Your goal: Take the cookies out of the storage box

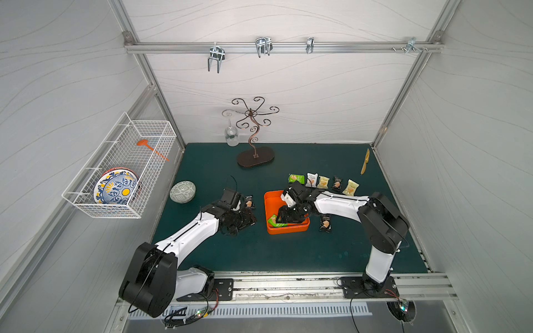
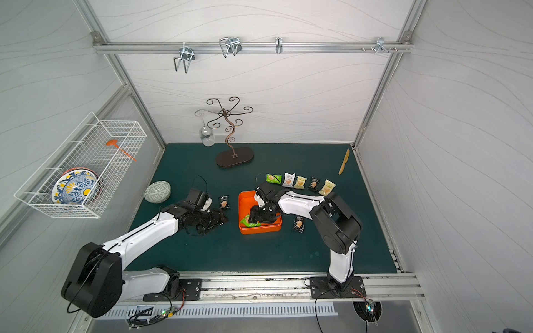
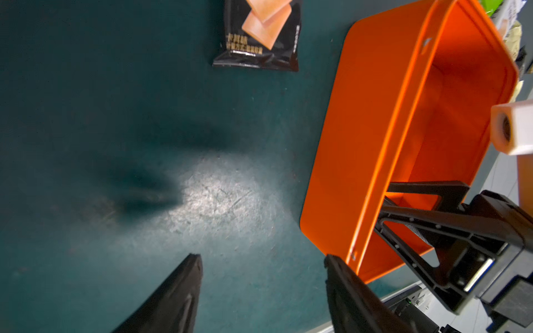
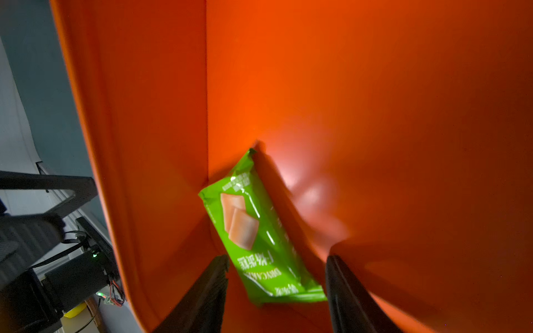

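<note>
An orange storage box (image 1: pixel 268 202) stands at the middle of the table. Inside it, against one corner, lies a green cookie packet (image 4: pixel 261 238). My right gripper is down in the box, open, its fingers on either side of the packet's near end; contact cannot be made out. My left gripper hovers over the bare table left of the box, its fingers apart with nothing between them. A black cookie packet (image 3: pixel 261 36) lies on the table beside the box, ahead of the left gripper. Another black packet (image 1: pixel 325 223) lies right of the box.
Several packets lie in a row behind the box, a green one (image 1: pixel 296 178) leftmost. A patterned bowl (image 1: pixel 182 192) sits at the left, a metal stand (image 1: pixel 255 157) with a hanging glass (image 1: pixel 231 136) at the back. Front table area is clear.
</note>
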